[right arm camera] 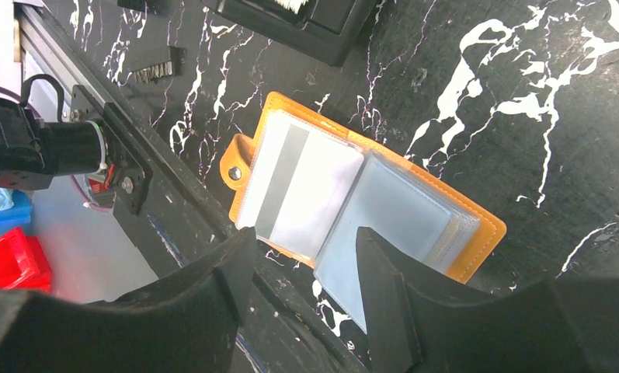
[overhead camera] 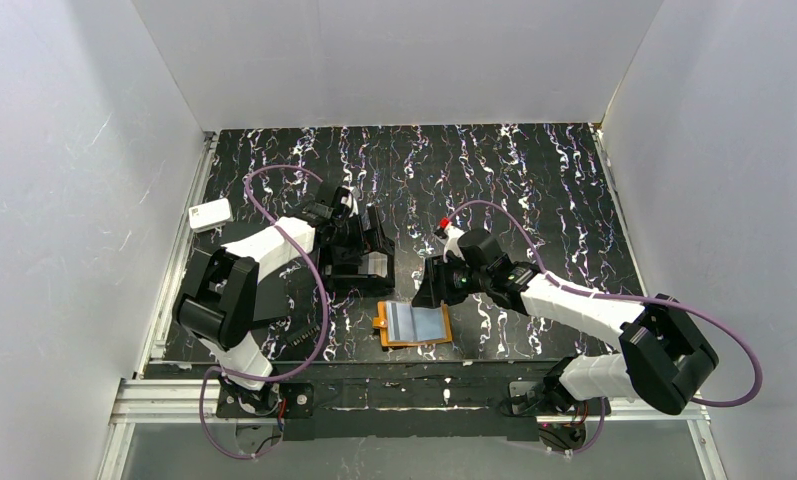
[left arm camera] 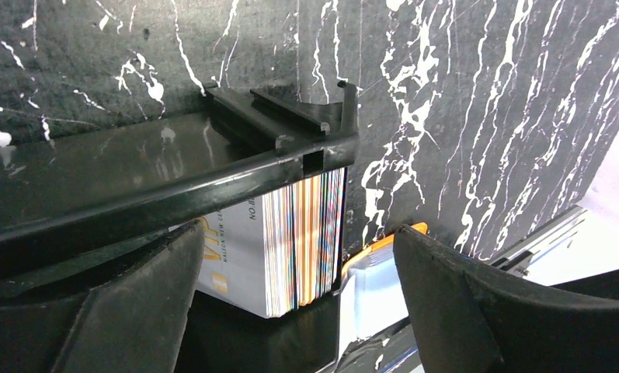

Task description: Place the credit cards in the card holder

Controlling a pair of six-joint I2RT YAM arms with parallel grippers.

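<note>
A row of credit cards [left arm camera: 302, 233] stands packed on edge in a black box [left arm camera: 166, 183], a pale card with gold print facing the left wrist camera. My left gripper is part open over the box, its fingers apart on either side of the card stack, with nothing visibly gripped. The orange card holder [right arm camera: 306, 116] lies spread on the table, its clear sleeves [right arm camera: 391, 206] facing up. Above it hovers my right gripper, open and empty. In the top view, the holder [overhead camera: 415, 342] sits in front of the box [overhead camera: 359, 284].
A small white box [overhead camera: 210, 215] stands at the far left. Dark flat panels [overhead camera: 264, 300] and a small black brush [overhead camera: 302, 335] lie left of the holder. The right and back of the marbled table are bare.
</note>
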